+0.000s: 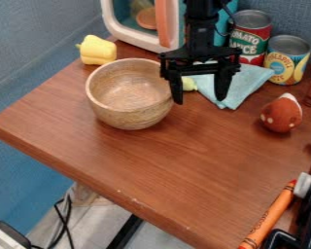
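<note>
My black gripper (198,86) hangs at the top centre, just right of a wooden bowl (128,94), its two fingers spread apart over a light blue cloth (243,84). A small pale yellow thing (189,84) shows behind the fingers; nothing is visibly held. A yellow bell pepper (96,51) lies at the back left.
A toy oven (129,19) and two cans (288,61) stand at the back. A red egg-shaped object (282,114) sits on the right, and an orange crayon (270,219) lies at the front right. The table's front left (145,165) is clear.
</note>
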